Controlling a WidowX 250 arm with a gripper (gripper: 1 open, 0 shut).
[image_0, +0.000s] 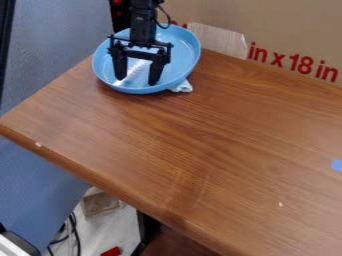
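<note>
My black gripper is over a light blue round dish at the back left of the table, with its two fingers apart and reaching down inside the rim. A whitish, elongated patch shows in the dish between the fingers; I cannot tell what it is or whether the fingers touch it. A small pale cloth-like thing lies at the dish's right edge, partly hidden under it.
The wooden table is clear across the middle and right, apart from a small blue patch at the right edge. A cardboard panel stands behind. The table's left edge drops to a cluttered floor.
</note>
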